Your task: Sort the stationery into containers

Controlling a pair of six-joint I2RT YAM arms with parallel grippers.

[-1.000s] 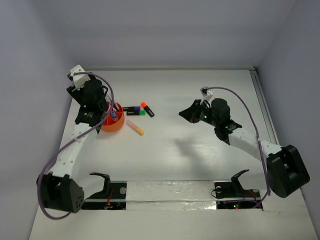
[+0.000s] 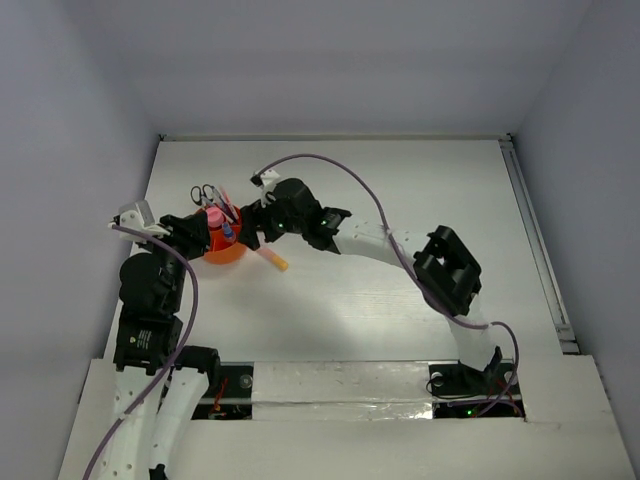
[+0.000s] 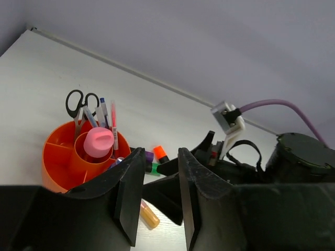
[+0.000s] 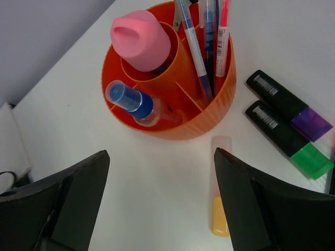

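Observation:
An orange round organizer (image 2: 226, 254) with compartments stands at the table's left. In its middle cup is a pink cap-like piece (image 4: 140, 41); a blue-capped clear bottle (image 4: 137, 102) leans in a front section. Black scissors (image 3: 81, 104) and several pens (image 4: 208, 42) stand at the back. My left gripper is beside the organizer, part open and empty. Around the organizer's right side hovers my right gripper, wide open with nothing between its fingers. A yellow-ended highlighter (image 4: 220, 188) lies on the table, as do black markers with purple (image 4: 290, 104) and green (image 4: 290, 138) ends.
An orange-ended black marker (image 3: 160, 153) lies farther right, partly behind the right arm in the left wrist view. The table's middle and right (image 2: 440, 190) are clear. Both arms are close together near the organizer.
My right arm has swept left from mid-table to the organizer, opening its gripper. The left arm has drawn back toward the front, its fingertips swinging right to the organizer.

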